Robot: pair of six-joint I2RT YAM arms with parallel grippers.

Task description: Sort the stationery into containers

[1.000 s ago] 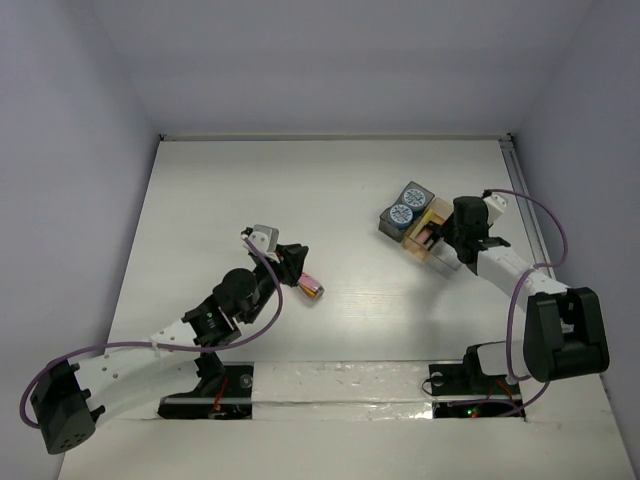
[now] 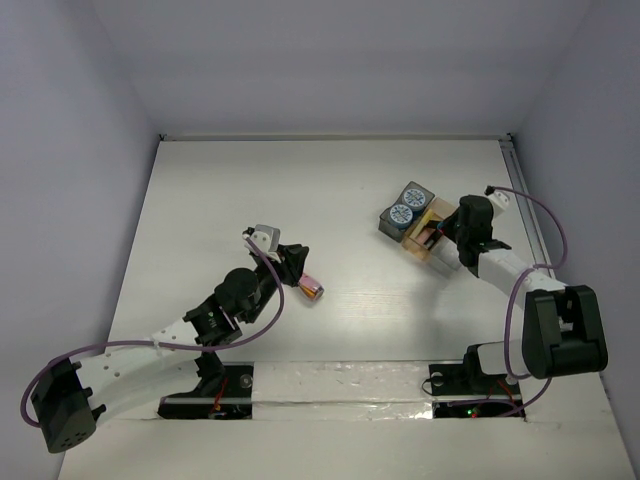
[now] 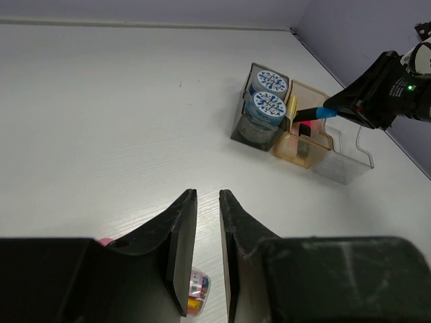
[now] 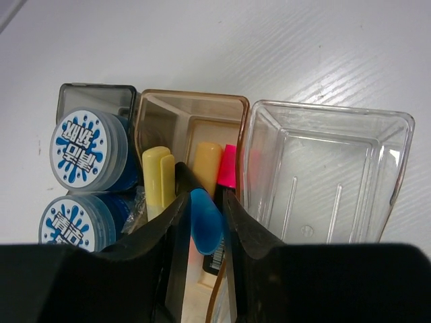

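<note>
My right gripper is over the amber container (image 4: 182, 101), its fingers around the blue end of a dark marker (image 4: 205, 219); whether it grips is unclear. That container also holds yellow pens (image 4: 158, 175) and a pink-capped item (image 4: 227, 165). The grey container (image 2: 390, 228) holds two blue-lidded jars (image 4: 79, 149); the clear container (image 4: 316, 175) looks empty. My left gripper hangs slightly left of the middle of the table with a narrow gap between its fingers, above a pink cylinder with coloured contents (image 2: 310, 287).
The table (image 2: 230, 180) is clear across the back left and middle. Walls border the back and sides, with the right arm close to the right wall.
The right arm has shifted very slightly at the containers, and a bit of blue now shows at its fingertips in the top view. The left arm is unchanged.
</note>
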